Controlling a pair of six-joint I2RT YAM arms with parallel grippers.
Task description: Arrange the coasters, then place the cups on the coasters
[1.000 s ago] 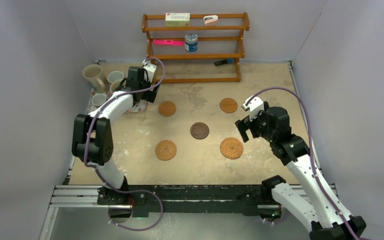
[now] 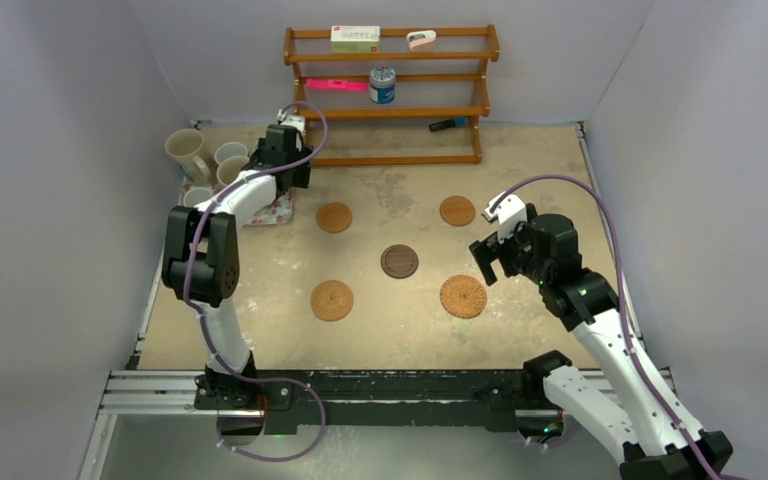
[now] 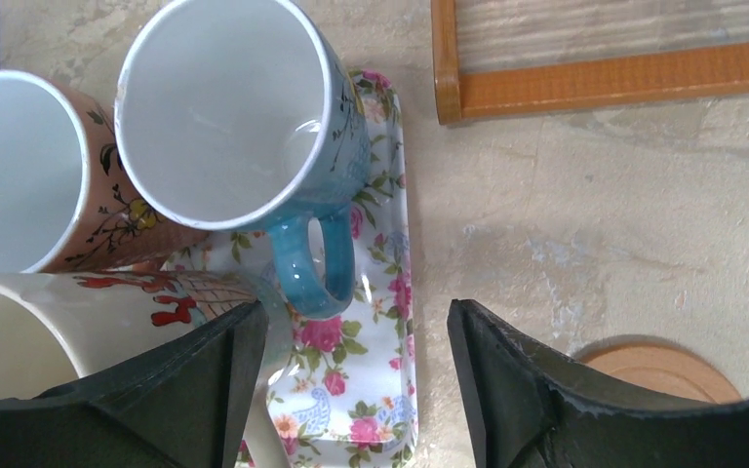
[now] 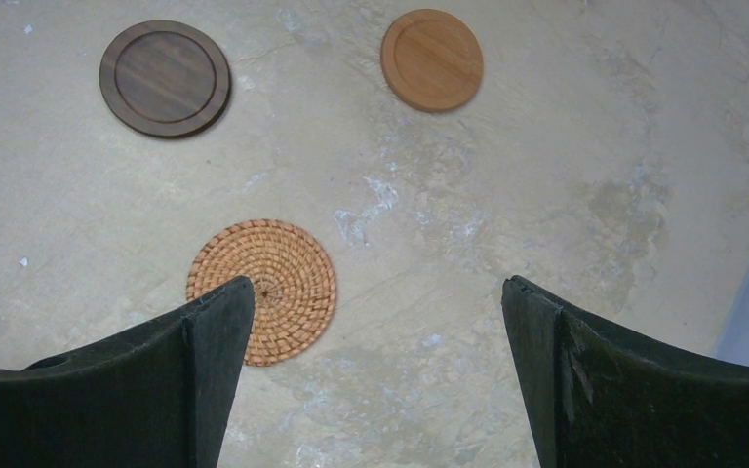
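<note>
Several cups stand on a flowered tray [image 3: 351,390] at the back left. My left gripper is open over them, with a blue cup [image 3: 340,136] and its handle just beyond the fingertips and a white patterned cup [image 3: 127,302] by the left finger. A brown cup [image 3: 132,205] sits behind. Coasters lie on the table: a dark wooden one [image 2: 399,261], light wooden ones [image 2: 334,217] [image 2: 457,210] and woven ones [image 2: 331,300] [image 2: 463,296]. My right gripper stands open above the table on the right, nothing between its fingers.
A wooden rack [image 2: 394,160] along the back wall holds a box [image 2: 355,38], a jar [image 2: 382,86] and small items. Its foot is beside the tray. The middle and front of the table are open apart from the flat coasters.
My left arm has shifted slightly toward the back, its gripper moving a little down by the cups. The right arm is unchanged.
</note>
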